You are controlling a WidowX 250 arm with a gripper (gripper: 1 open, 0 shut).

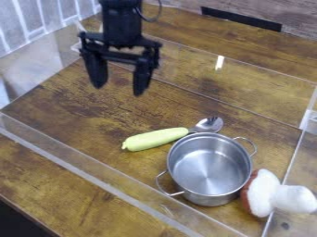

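Note:
My gripper (120, 72) is a dark, blurred shape hanging at the upper left over the wooden table, open, with nothing visible between its fingers. Below it and to the right lie a pale green corn-like vegetable (154, 139) and a spoon (209, 124). A steel pot (209, 169) with two handles stands at the lower right. Beside the pot is a white and red object (279, 196).
The wooden table (74, 111) has clear room at the left and across the back right. Transparent low walls (74, 157) edge the work area.

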